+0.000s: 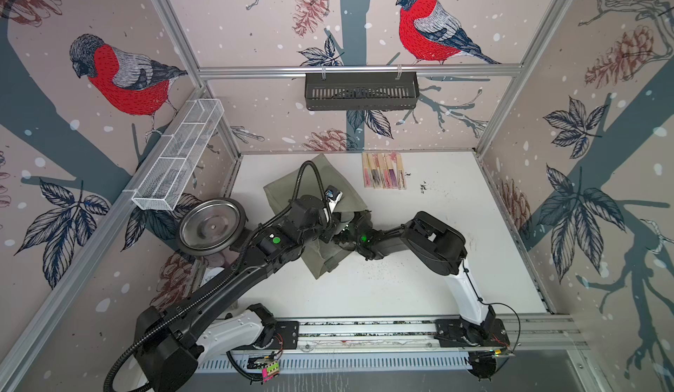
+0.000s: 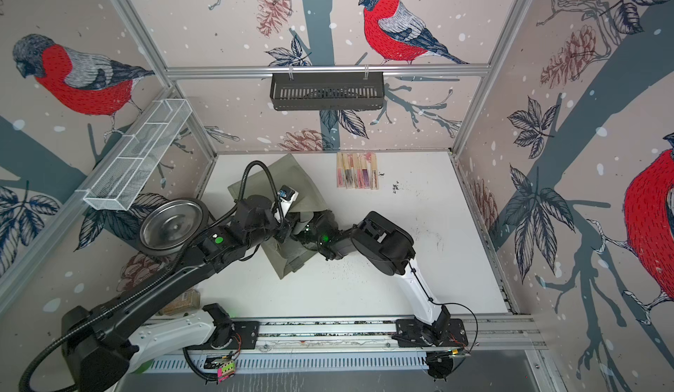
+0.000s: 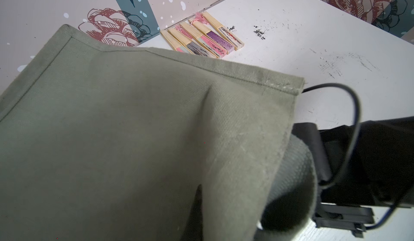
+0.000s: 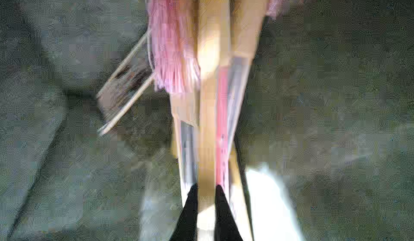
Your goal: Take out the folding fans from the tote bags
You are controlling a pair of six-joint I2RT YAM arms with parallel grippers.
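The grey-green tote bag (image 1: 319, 178) lies at an angle on the table, left of centre. In the left wrist view my left gripper (image 1: 328, 234) is shut on the bag's cloth (image 3: 129, 133); one dark finger (image 3: 196, 217) shows beside the raised fold, the other is hidden behind it. My right gripper is inside the bag, shut on a folding fan (image 4: 207, 124) with pale wooden sticks. Other fans lie close against it, with a pink tassel (image 4: 170, 55) hanging there. Another fan (image 4: 125, 85) rests apart at the left, inside the bag.
Several folded fans (image 1: 384, 171) lie side by side at the table's back edge. A metal bowl (image 1: 212, 226) stands left of the table. Free white surface (image 1: 449, 188) stretches to the right, with dark specks on it.
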